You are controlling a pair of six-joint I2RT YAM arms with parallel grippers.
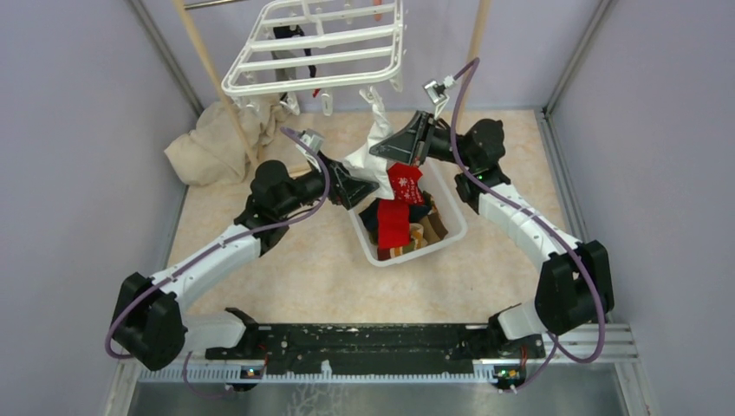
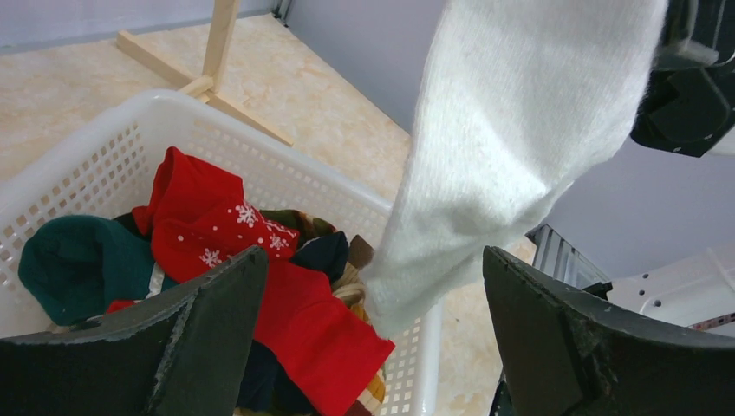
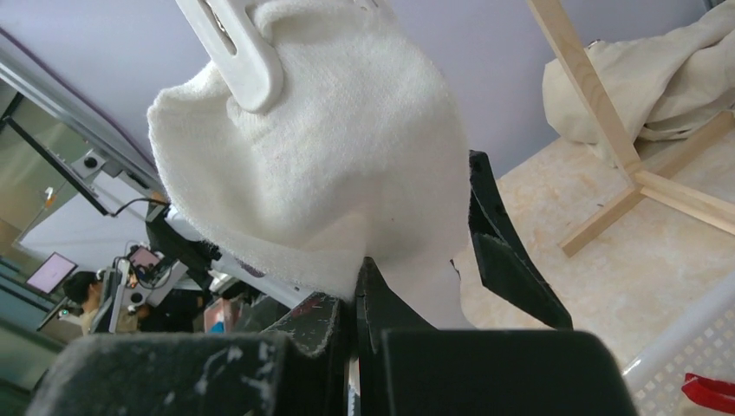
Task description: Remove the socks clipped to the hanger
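Note:
A white sock hangs from a clip at the front right corner of the white hanger. Its top is still under the white clip in the right wrist view. My right gripper is shut on the sock's edge, the cloth gathered to a pinch at the fingertips. Lower down, my left gripper is open, and the sock's toe end dangles between its spread fingers in the left wrist view. Whether either finger touches the cloth I cannot tell.
Below stands a white basket holding several socks, with a red snowflake one on top. Dark socks hang farther back on the hanger. Beige cloth lies at the back left by a wooden stand.

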